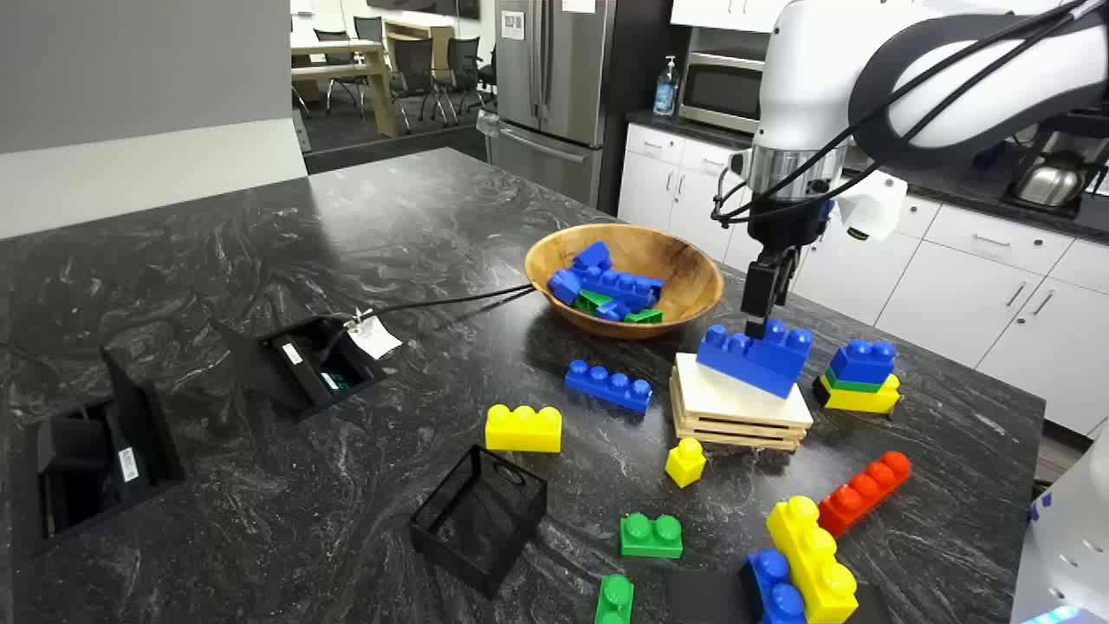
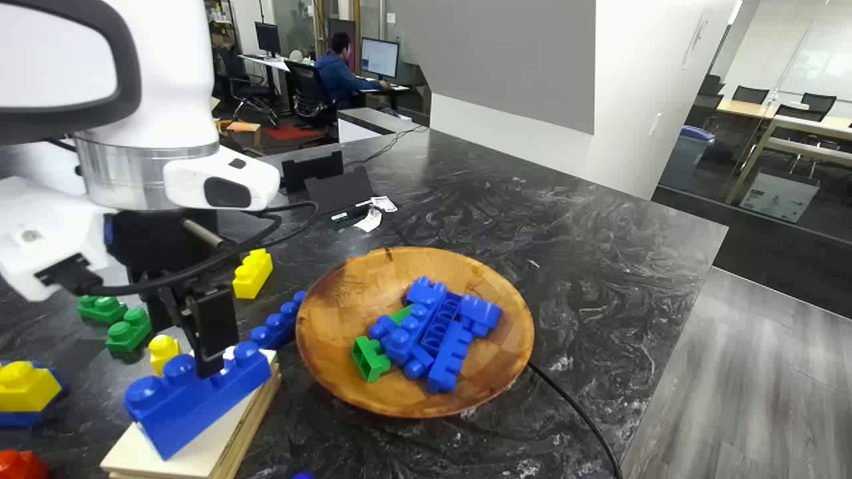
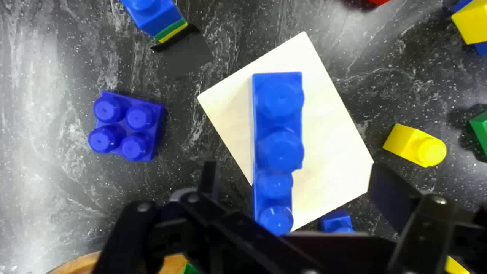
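A long blue block [image 1: 755, 359] with a stepped top rests on a pale board [image 1: 717, 386] over a small stack of wooden slats. In the wrist view the blue block [image 3: 277, 150] crosses the board [image 3: 328, 150] at an angle, its upper studs looking nearer to the camera. My gripper is open just over it, with one finger [image 3: 209, 179] well to the block's left and the other finger [image 3: 390, 191] far to its right. Neither finger touches the block in this view. In exterior view 2 one dark fingertip [image 2: 212, 339] partly covers the block [image 2: 200, 399].
A wooden bowl [image 2: 343, 387] holds several blue and green blocks. Around the board lie a blue four-stud block [image 3: 130, 128], a small yellow block [image 1: 685, 463], a long blue block [image 1: 609, 386] and a blue-green-yellow stack [image 1: 860, 376]. A black mesh box [image 1: 442, 562] stands farther off.
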